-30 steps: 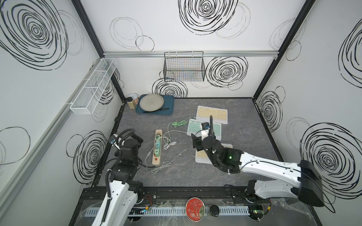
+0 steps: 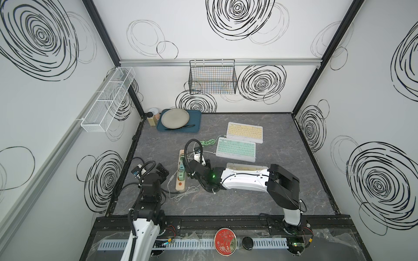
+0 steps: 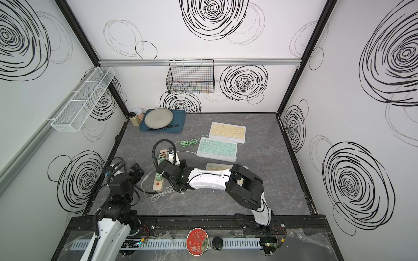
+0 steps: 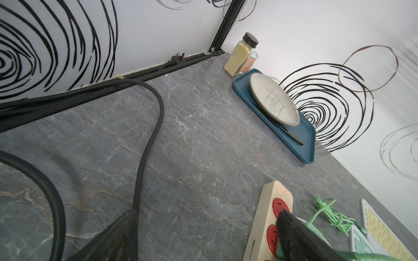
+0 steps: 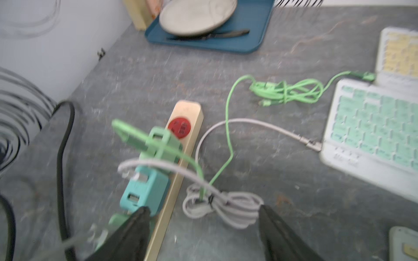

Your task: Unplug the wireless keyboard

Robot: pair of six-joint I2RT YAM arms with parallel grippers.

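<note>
The beige power strip [image 2: 180,151] carries several pale green adapters, including a plug [image 5: 143,191] with a white cable [image 5: 257,124] above it. That cable's far end meets the mint-key keyboard [image 5: 370,130]; a green cable [image 5: 228,117] also rises from the strip. A yellow-key keyboard [image 2: 245,131] lies behind the mint one, and another pale keyboard [image 2: 248,166] is partly covered by my right arm. My right gripper is beside the strip, fingers apart, nothing held. My left gripper stands open and empty, left of the strip.
A blue tray [image 2: 196,117] holding a grey plate and a dark utensil sits at the back left, with bottles beside it. A black cable [image 4: 145,161] runs across the left side. Bundled white cable [image 2: 187,193] lies near the strip's front end. The right of the table is clear.
My right arm has swung left from over the front keyboard to the power strip, now shading part of that keyboard. My left gripper has shifted slightly. The keyboards and strip look unmoved.
</note>
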